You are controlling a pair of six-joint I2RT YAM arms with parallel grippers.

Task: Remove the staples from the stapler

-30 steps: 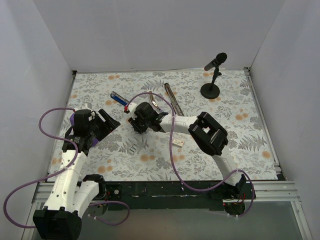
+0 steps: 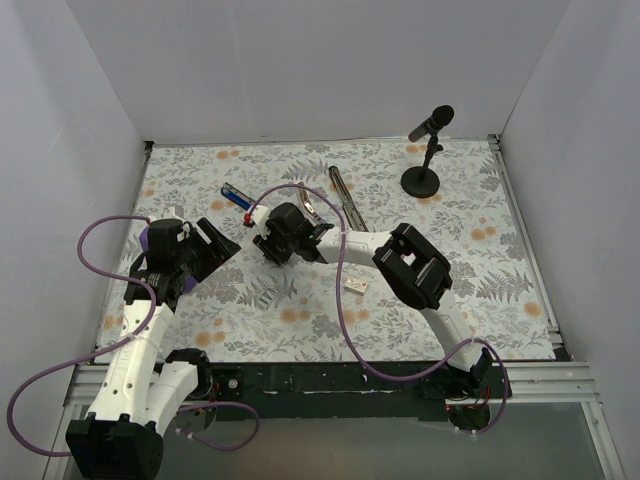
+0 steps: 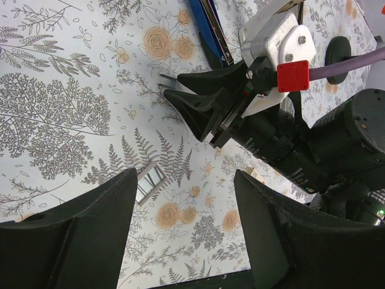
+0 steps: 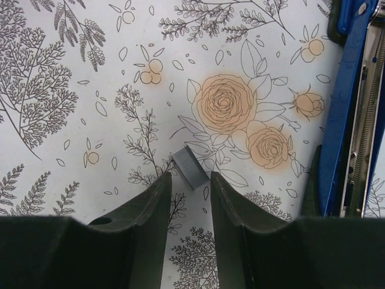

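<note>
A small grey staple strip lies on the floral mat, just beyond the fingertips of my right gripper. Those fingers are slightly apart, with the strip at their tips; whether they touch it is unclear. A blue stapler lies behind, its metal channel visible in the right wrist view. My left gripper hovers at the left of the top view, fingers apart and empty, over the mat.
A small pale box lies right of centre. Long metal stapler parts lie at the back. A black stand is at the back right. The mat's right side is clear.
The right arm has shifted slightly to the left over the last second. The left arm and the objects look unchanged.
</note>
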